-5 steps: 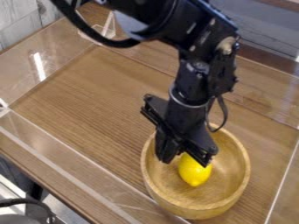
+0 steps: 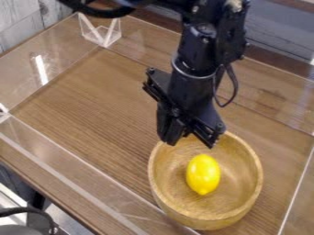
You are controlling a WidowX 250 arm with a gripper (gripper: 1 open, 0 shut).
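Observation:
A yellow egg-shaped object (image 2: 204,173) lies in a tan round bowl (image 2: 170,188) at the lower right. My black gripper (image 2: 185,130) hangs just above the back rim of the bowl, higher than the yellow object and apart from it. Whether its fingers are open or shut is hard to make out.
The wooden tabletop (image 2: 80,110) is clear to the left. A small clear rack (image 2: 101,27) stands at the back left. A dark cable lies at the lower left edge.
My gripper has risen up and back from the yellow object, which now shows fully in the bowl.

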